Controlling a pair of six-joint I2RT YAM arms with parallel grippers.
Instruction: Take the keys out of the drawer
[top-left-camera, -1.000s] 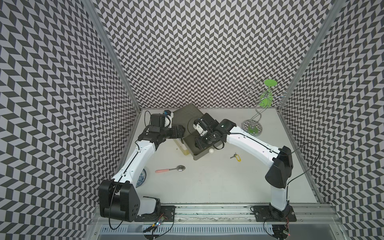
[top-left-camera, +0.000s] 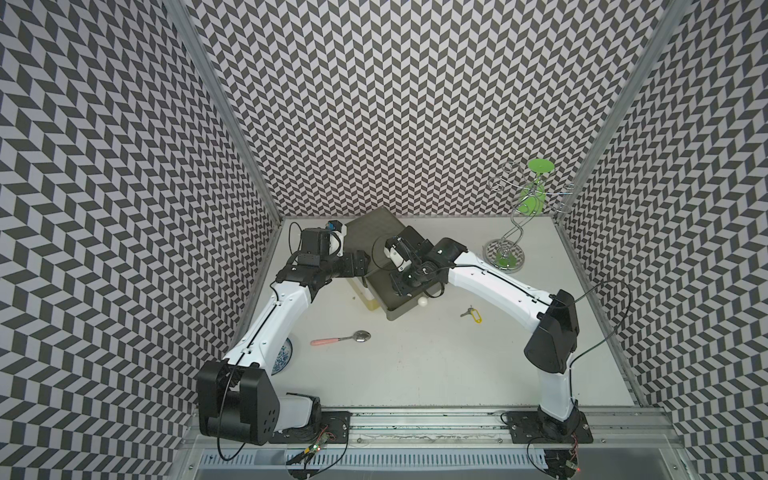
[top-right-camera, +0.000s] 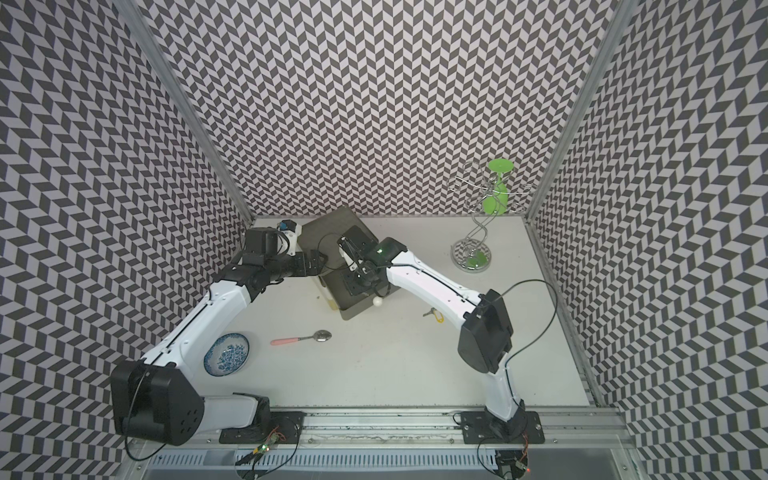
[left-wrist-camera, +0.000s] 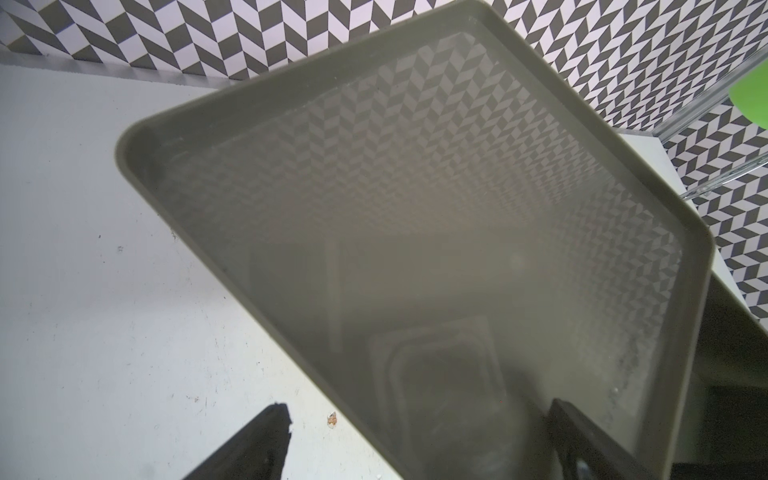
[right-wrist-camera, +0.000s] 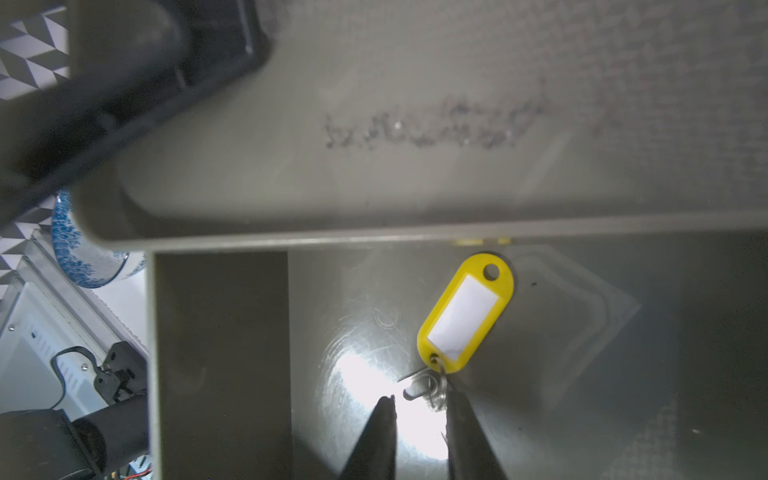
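Inside the pulled-out drawer (right-wrist-camera: 216, 344) lies a yellow key tag (right-wrist-camera: 465, 312) with a white label. A metal ring (right-wrist-camera: 436, 384) and part of a key hang from the tag's lower end. My right gripper is over the drawer, its fingers a narrow gap apart with the ring and key just beyond the tips. Whether the tips touch them, I cannot tell. In the left wrist view, my left gripper stands wide open at the grey drawer unit (left-wrist-camera: 384, 264), one finger on each side of its near edge.
A second key with a yellow tag (top-left-camera: 475, 315) lies on the table, right of the drawer. A white round knob (top-left-camera: 422, 301) sits on the drawer's front. Also around are a spoon (top-left-camera: 340, 339), a blue-patterned bowl (top-right-camera: 227, 354) and a wire stand (top-right-camera: 472, 254). The front middle is clear.
My right arm has shifted slightly to the left, its gripper still over the drawer. The left arm, the drawer and the things on the table look unmoved.
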